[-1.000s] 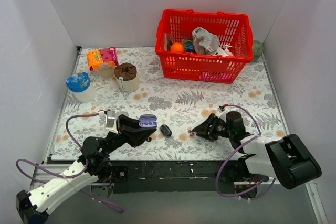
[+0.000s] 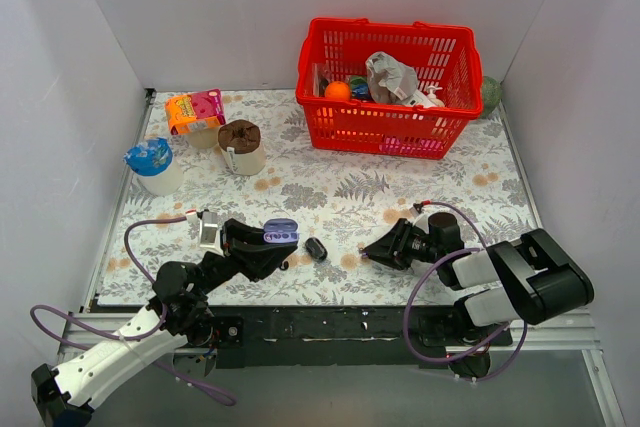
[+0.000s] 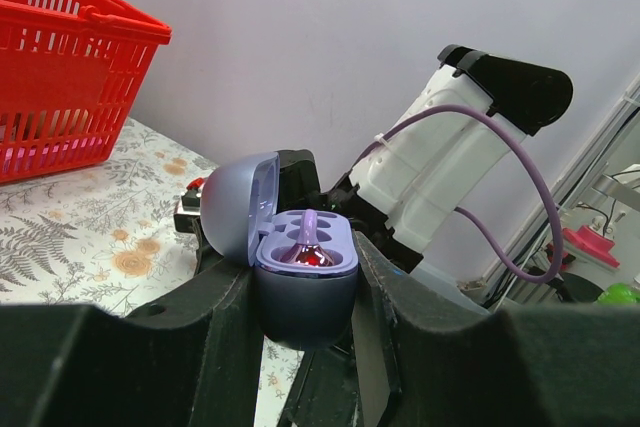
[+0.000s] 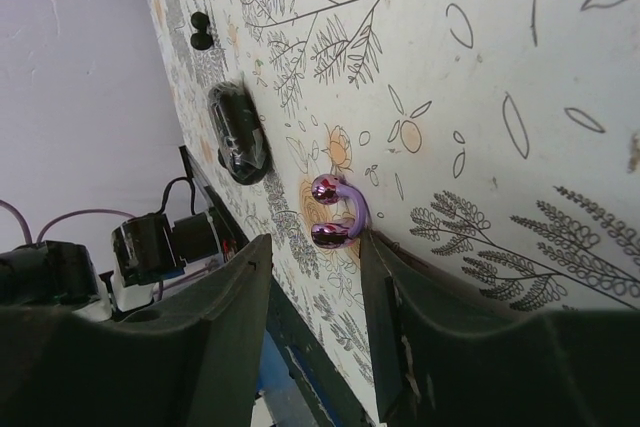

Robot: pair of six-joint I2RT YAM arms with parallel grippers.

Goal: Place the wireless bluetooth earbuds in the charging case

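Observation:
The purple charging case (image 3: 305, 312), its lid raised, is held up by my left gripper, which is shut on its sides. One purple earbud (image 3: 308, 237) with a shiny red end stands in the case; other wells beside it look empty. In the top view the case (image 2: 281, 231) is above the table, left of centre. A second purple earbud (image 4: 356, 209) with two shiny red ends lies on the patterned cloth. My right gripper is low over it, part open, with the earbud between and just beyond its fingertips. Any contact is unclear.
A black oval object (image 2: 315, 248) lies between the two grippers, with small black pieces (image 2: 284, 265) beside it. The red basket (image 2: 390, 127) stands at the back. Several containers, including a blue-topped tub (image 2: 158, 177), are at back left. The middle of the cloth is otherwise clear.
The right arm has shifted, its forearm moving up and left in the top view and its fingertips slightly left, closer over the earbud. The left arm and case have stayed still.

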